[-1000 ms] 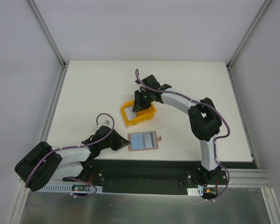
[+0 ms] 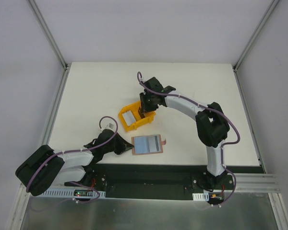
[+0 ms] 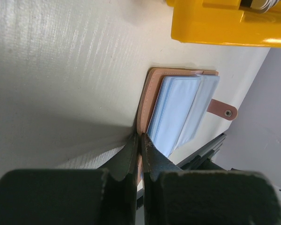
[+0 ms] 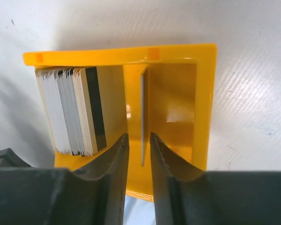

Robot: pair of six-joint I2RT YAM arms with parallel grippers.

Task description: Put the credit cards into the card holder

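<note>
A yellow box (image 2: 133,123) (image 4: 178,55) sits mid-table, holding a row of cards (image 2: 129,118) (image 4: 72,110) on one side and, in the right wrist view, a thin upright card or divider (image 4: 142,117). My right gripper (image 2: 143,109) is over the box, fingers part open either side of that thin piece's line; whether they touch it I cannot tell. The open card holder (image 2: 147,144) (image 3: 175,110), brown with pale blue sleeves, lies in front of the box. My left gripper (image 2: 130,147) is shut at the holder's left edge.
The white table (image 2: 91,86) is clear at the back and the right. Its front edge borders a dark rail just below the holder. The box stands close behind the holder.
The box has shifted slightly left and forward since the earliest view. My right gripper has moved slightly to the right and toward the back over it. The left arm is unchanged.
</note>
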